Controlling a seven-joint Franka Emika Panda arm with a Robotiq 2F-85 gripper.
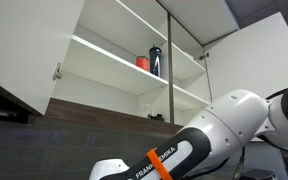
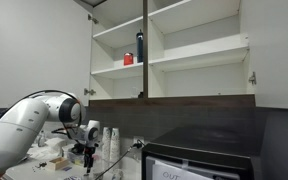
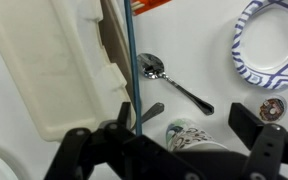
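Observation:
My gripper is open in the wrist view, its dark fingers wide apart above the counter. A printed cup (image 3: 187, 133) appears in the gap between them; how far below it stands I cannot tell. Just ahead lies a metal spoon (image 3: 174, 80), and the end of another utensil (image 3: 152, 112) shows beside it. A white bowl with a patterned rim (image 3: 238, 52) is at upper right, near a small round item (image 3: 272, 108). In exterior view 2 the gripper (image 2: 89, 155) is low over the cluttered counter at left, small and hard to make out.
Left of the spoon in the wrist view are a white tray-like container (image 3: 46, 70) and a narrow blue strip (image 3: 133, 70). Stacked cups (image 2: 114, 143) and a dark appliance (image 2: 206, 142) stand on the counter. Overhead, the open cabinet holds a red canister (image 2: 128, 58) and dark bottle (image 2: 140, 46).

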